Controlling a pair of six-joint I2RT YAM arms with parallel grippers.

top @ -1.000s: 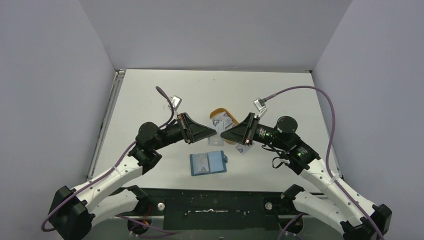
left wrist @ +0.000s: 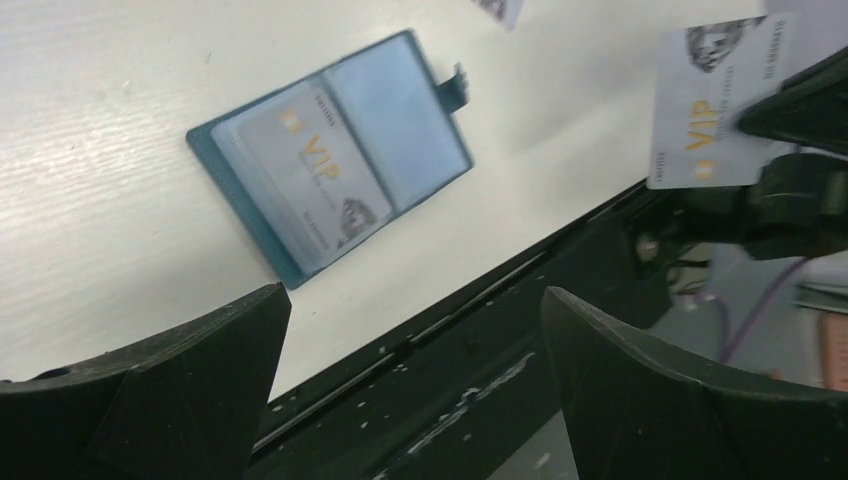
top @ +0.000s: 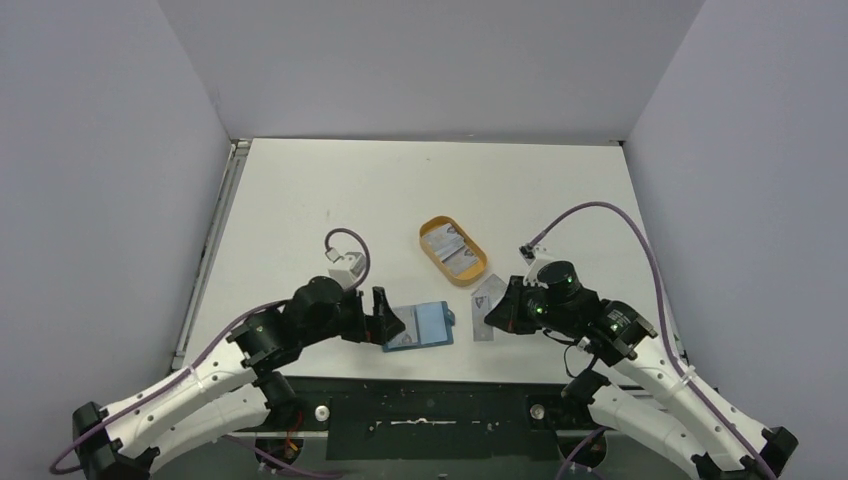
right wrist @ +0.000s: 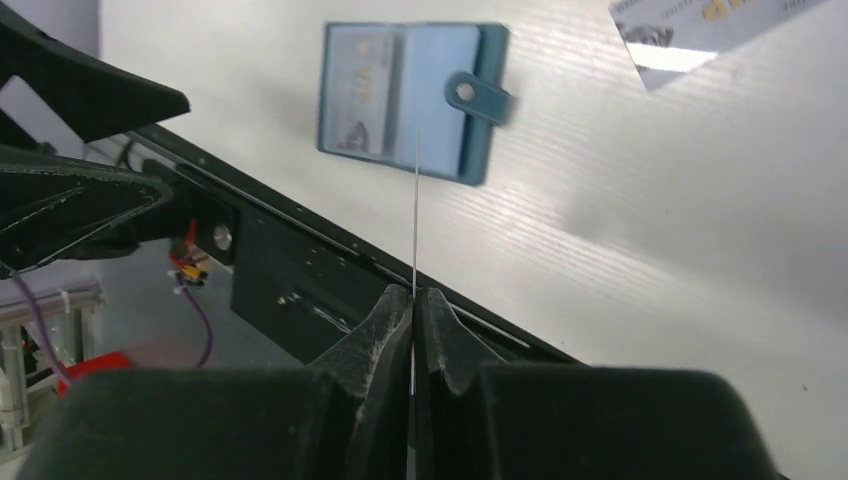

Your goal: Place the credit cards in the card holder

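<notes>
The open blue card holder (top: 434,325) lies flat near the table's front edge. A VIP card (left wrist: 300,150) shows in one half of it, while the other half (left wrist: 400,110) has no printed card showing. My right gripper (top: 491,319) is shut on a second VIP card to the right of the holder; in the right wrist view this card (right wrist: 416,220) appears edge-on as a thin line. Close to the holder's left end, my left gripper stands open and empty.
An orange tray (top: 484,263) with cards (top: 446,240) in it sits behind the holder. One loose card (right wrist: 700,30) lies on the table between tray and right gripper. The holder's strap (right wrist: 478,98) sticks out on its right side. Both back corners are bare.
Both grippers have separated and come toward the front edge, the left beside the holder and the right off to its right. The card has gone along with the right gripper; the left has opened.
</notes>
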